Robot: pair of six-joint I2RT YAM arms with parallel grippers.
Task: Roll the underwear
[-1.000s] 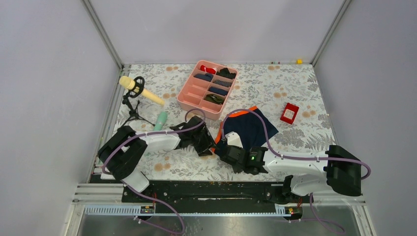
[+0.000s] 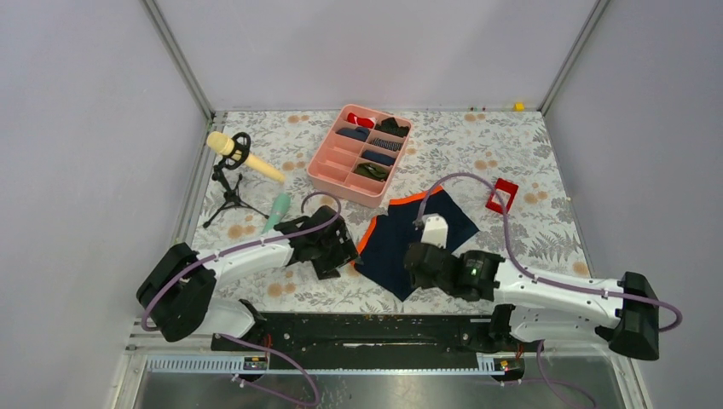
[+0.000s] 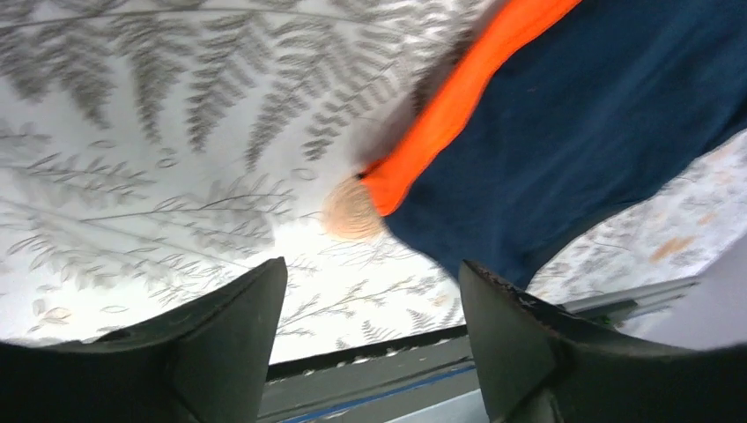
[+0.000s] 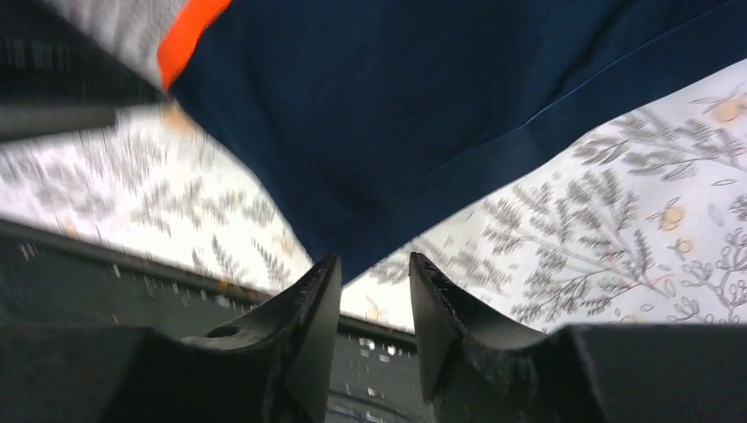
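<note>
Dark navy underwear (image 2: 390, 247) with an orange waistband (image 3: 449, 110) lies spread fairly flat in front of the pink box. My left gripper is open, with bare tablecloth between its fingers. In the left wrist view, the waistband's end lies just ahead of those fingers. Over the front part of the fabric, my right gripper stands part open. A pointed corner of the underwear (image 4: 352, 251) shows between and beyond its fingertips in the right wrist view, not visibly pinched. The right arm hides part of the fabric from above.
A pink divided box (image 2: 334, 160) holding several rolled garments stands behind the underwear. A red box (image 2: 502, 195) lies to the right. At left are a black tripod (image 2: 228, 192) with a yellow rod and a green item (image 2: 280, 208). Open tablecloth lies at right.
Compared with about a second ago, the underwear's near portion reaches further toward the front and left, lying more spread out. My left gripper has drawn back leftward; the right one has moved right.
</note>
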